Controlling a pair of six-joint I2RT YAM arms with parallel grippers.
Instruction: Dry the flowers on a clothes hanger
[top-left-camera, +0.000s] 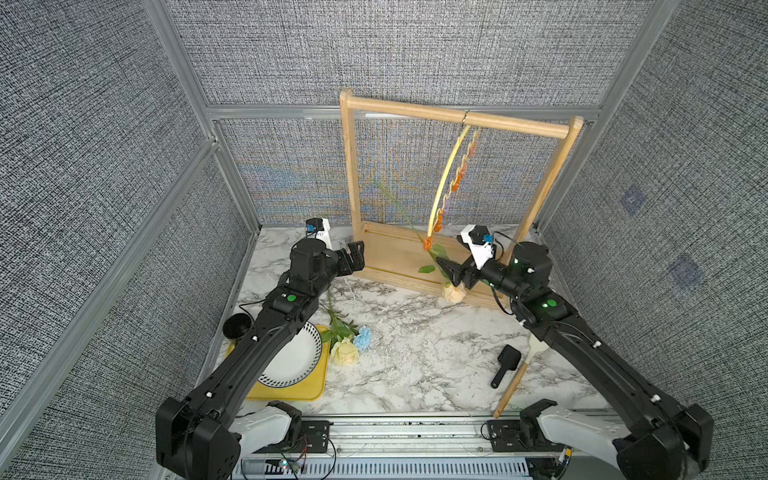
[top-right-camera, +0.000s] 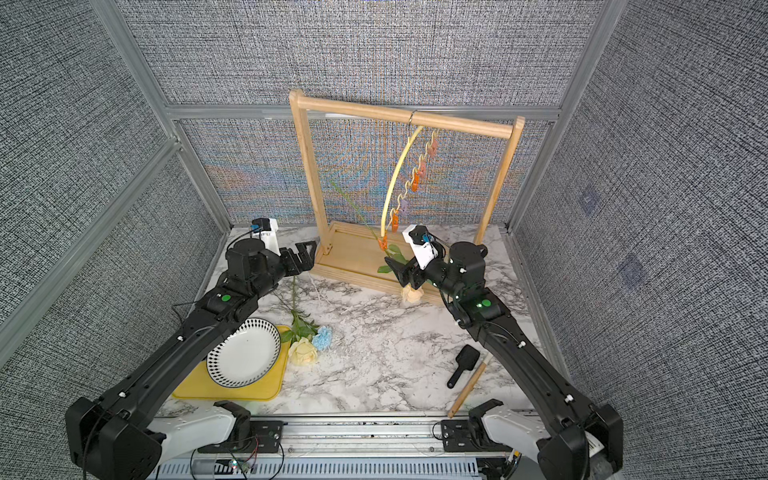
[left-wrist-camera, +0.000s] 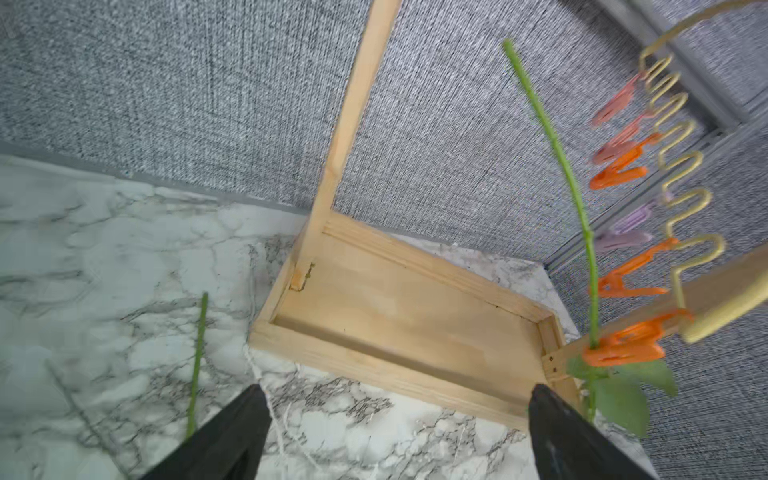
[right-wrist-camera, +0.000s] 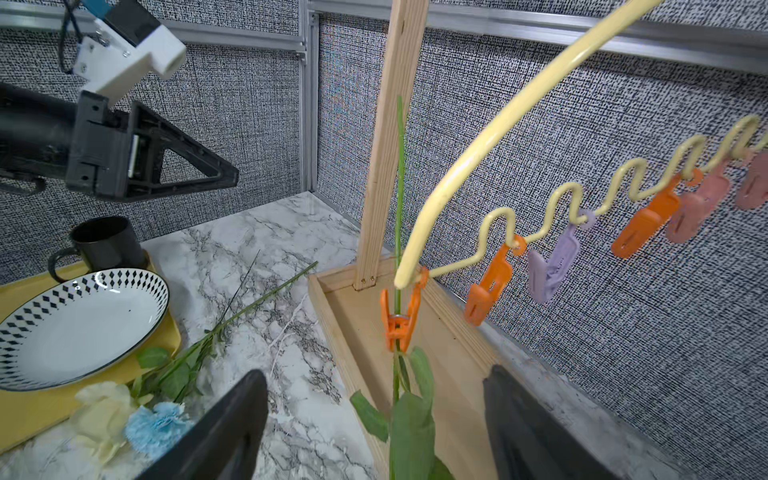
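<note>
A yellow hanger (right-wrist-camera: 520, 112) with coloured clips hangs from the wooden rack (top-left-camera: 408, 108). A cream rose (top-left-camera: 453, 293) hangs by its green stem from the orange clip (right-wrist-camera: 400, 320) at the hanger's lower end, upside down. My right gripper (top-left-camera: 456, 270) is open beside that flower, nothing between its fingers. My left gripper (top-left-camera: 352, 256) stands open at the rack's left side, above the table and apart from the hanger. A yellow rose (top-left-camera: 344, 352) and a blue carnation (top-left-camera: 363, 339) lie with their stems on the table at front left.
A yellow tray (top-left-camera: 308, 389) holds a patterned plate (top-left-camera: 284, 360), with a black mug (right-wrist-camera: 108, 244) at its back. A black spatula (top-left-camera: 506, 364) and a wooden-handled spatula (top-left-camera: 514, 384) lie at front right. The front middle is clear.
</note>
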